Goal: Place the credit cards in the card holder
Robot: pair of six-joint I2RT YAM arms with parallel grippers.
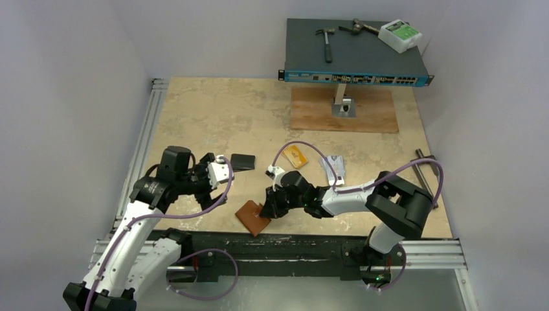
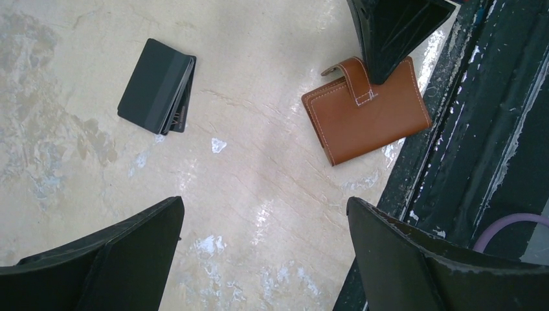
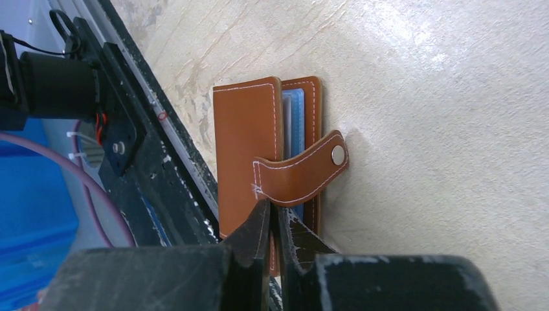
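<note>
Near the front edge of the table lies a brown leather card holder (image 1: pixel 252 218), its strap (image 3: pixel 304 170) unsnapped and a blue sleeve (image 3: pixel 294 123) showing between its flaps. My right gripper is shut, its tips against the holder at the base of the strap; nothing shows between them. Over the table, left of the holder, my left gripper hangs open and empty. Farther back are yellow cards (image 1: pixel 294 156) and a pale, silvery stack (image 1: pixel 333 170), too small to identify surely.
A black folded wallet (image 2: pixel 155 87) rests on the table beyond the left gripper. Behind stands a raised rack unit (image 1: pixel 356 55) with hammers and a white box on top. A dark metal tool (image 1: pixel 426 172) lies at the right edge. The left rear of the table is clear.
</note>
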